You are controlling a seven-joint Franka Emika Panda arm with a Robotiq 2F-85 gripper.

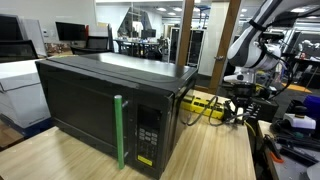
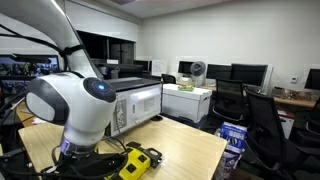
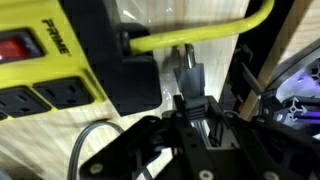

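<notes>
A yellow and black power strip lies on the wooden table, its outlets and red switch showing at the left of the wrist view, with a thick yellow cord leaving its end. Beside that end, my gripper is shut on what looks like the end of a grey cord; its exact shape is hard to make out. In exterior view 1 the gripper hangs near the table's right edge, right of the strip. A thin grey cable curves across the table at the lower left of the wrist view.
A large black microwave fills the table's middle, its green handle facing front. Bare tabletop lies in front of the strip. A wooden post rises behind the strip. Dark equipment stands beyond the table's right edge.
</notes>
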